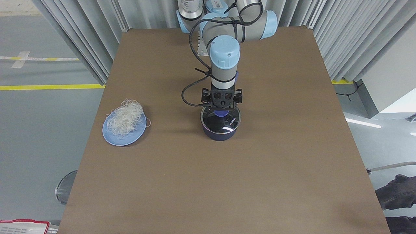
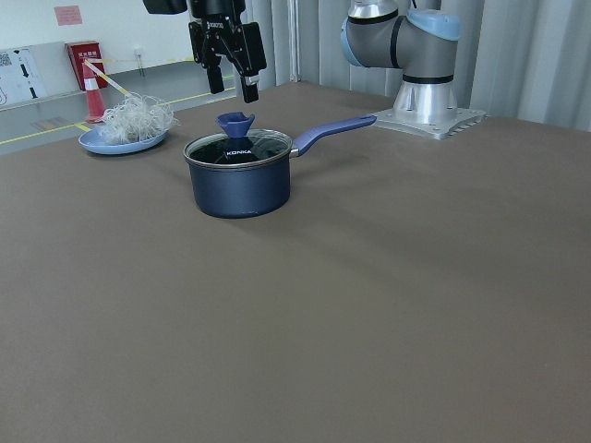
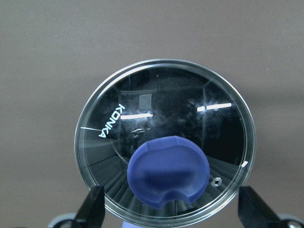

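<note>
A dark blue saucepan with a long blue handle stands upright on the brown table, covered by a glass lid marked KONKA, with a blue knob. My gripper hangs open just above the lid, fingers either side of the knob's line, apart from it in the left view; in the wrist view its fingertips show at the lower edge. In the front view the gripper largely covers the far part of the lid.
A blue plate with a tangle of white noodle-like strands lies left of the pan. The table is clear in front and to the right. A person's legs show beyond the right edge.
</note>
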